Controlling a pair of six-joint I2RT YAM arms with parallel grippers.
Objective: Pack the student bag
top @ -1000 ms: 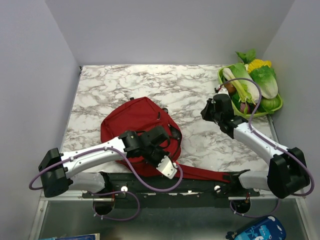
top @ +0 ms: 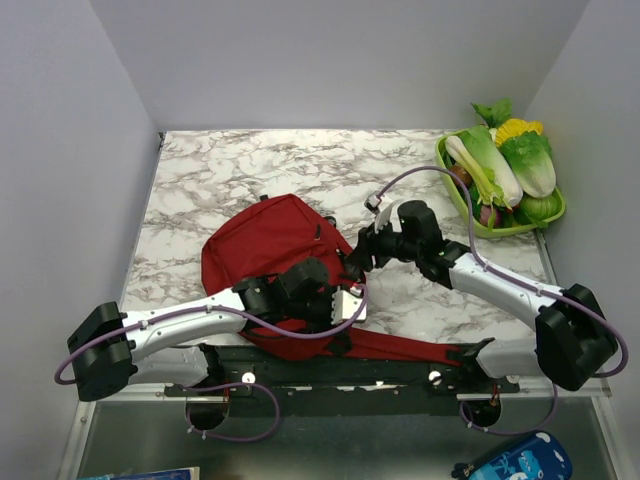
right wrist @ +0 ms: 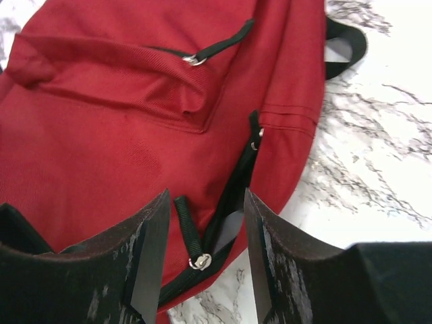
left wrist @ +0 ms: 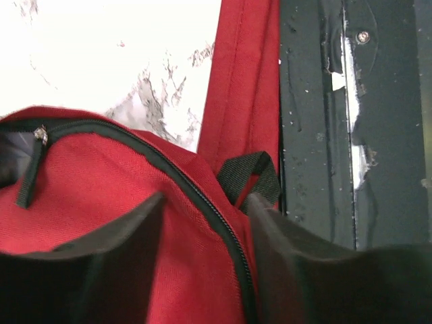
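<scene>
The red student bag (top: 265,235) lies on the marble table, its front part covered by my left arm. In the left wrist view, my left gripper has its fingers apart over the bag's edge, with red cloth and a black zipper (left wrist: 196,196) showing in the gap; contact cannot be told. My right gripper is open above the bag's right side. Below and between its fingertips lie a black zipper pull (right wrist: 189,228) and a partly open zipper. A blue patterned case (top: 525,460) and a book (top: 150,474) show at the bottom of the top view.
A green basket (top: 500,230) of vegetables stands at the back right. Red strap cloth (top: 400,346) runs along the table's front edge beside a dark rail. Bare marble (top: 390,160) lies behind the bag.
My right gripper has moved left and forward, from near the basket to the bag's right edge. The left wrist has turned, its gripper staying near the bag's front. The bag looks unmoved.
</scene>
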